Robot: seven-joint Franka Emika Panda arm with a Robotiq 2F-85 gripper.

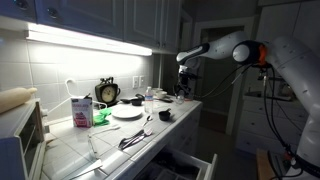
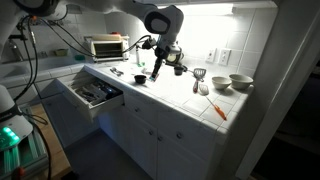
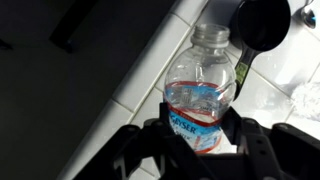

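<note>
A clear plastic bottle (image 3: 198, 82) with a blue and red label fills the middle of the wrist view, its neck pointing away from my hand. My gripper is shut on the bottle, one dark finger on each side of the label end. Beyond the bottle lie white tiles and the counter edge. In exterior view 1 the gripper (image 1: 181, 88) is small and dark over the far end of the counter. Exterior view 2 shows the gripper (image 2: 154, 62) above the counter near the back wall; the held bottle is hard to make out there.
A black measuring cup (image 3: 262, 22) lies close beyond the bottle. Another clear bottle (image 1: 149, 101), a white plate (image 1: 127, 111) and a dark bowl (image 1: 165, 116) stand along the counter. Pale bowls (image 2: 240, 81) sit near the wall. An open drawer (image 2: 93, 98) juts out below the counter.
</note>
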